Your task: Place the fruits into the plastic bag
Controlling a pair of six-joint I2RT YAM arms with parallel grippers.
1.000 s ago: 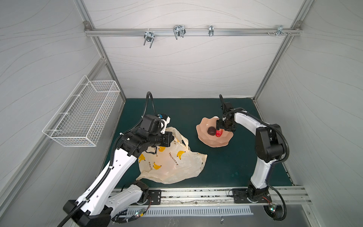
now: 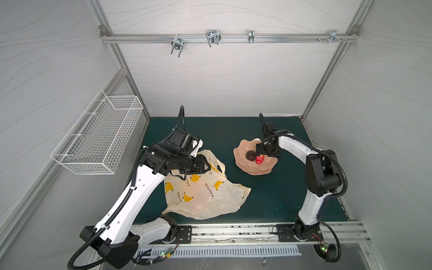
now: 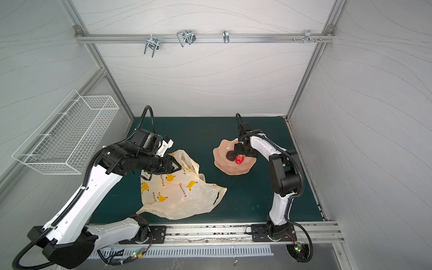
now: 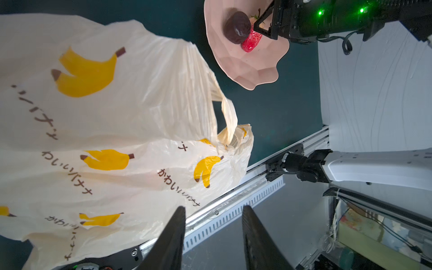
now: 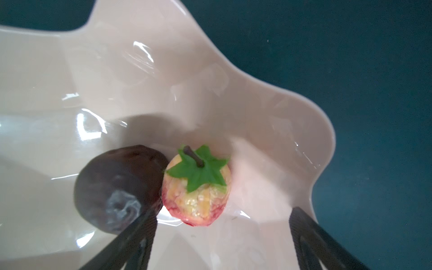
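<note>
A red strawberry [image 5: 196,189] and a dark round fruit [image 5: 119,189] lie side by side in the pink scalloped dish [image 2: 252,166]. My right gripper is open low over the dish, the strawberry near the space between its fingers. The cream plastic bag [image 2: 211,202], printed with bananas, lies crumpled and flat at the left, its handle visible in the left wrist view. Above it my left gripper has its fingers apart, with nothing seen between them.
A white wire basket [image 2: 96,135] hangs on the left wall. Hooks hang from the back rail [image 2: 288,38]. The dark table is clear behind the bag and in front of the dish.
My left arm has risen a little and its gripper has shifted right. The bag's right end has spread slightly rightward. The right gripper has moved slightly left over the dish.
</note>
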